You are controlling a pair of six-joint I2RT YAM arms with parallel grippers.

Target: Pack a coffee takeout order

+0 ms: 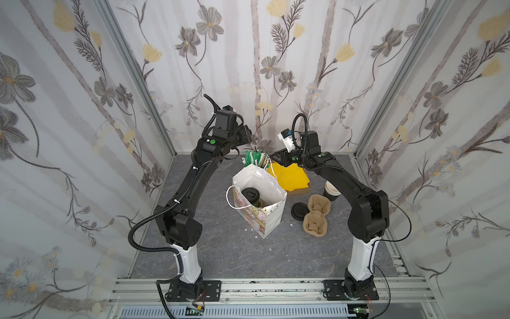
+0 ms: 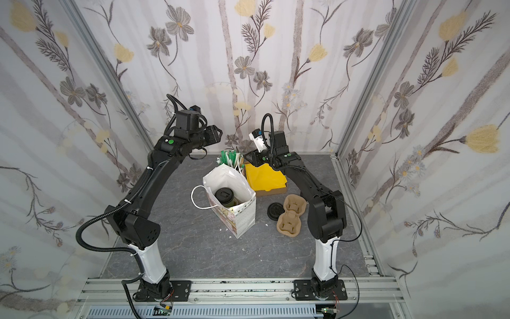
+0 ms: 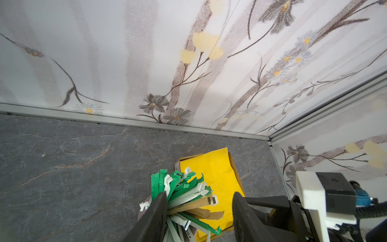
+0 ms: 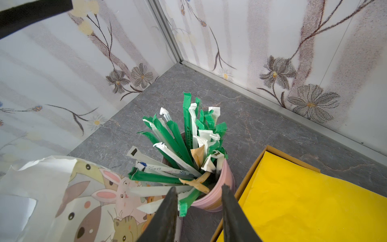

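A white paper bag with animal print holds a dark lidded cup. Behind it, a pink container is full of green, white and brown wrapped straws or stirrers, beside yellow flat paper in a cardboard box. My left gripper is raised above the straws, fingers apart, with nothing between them. My right gripper is lower, just before the straw container, open and empty.
A brown cup carrier, a black lid and a white-and-black cup sit at the right. The left and front table are largely clear.
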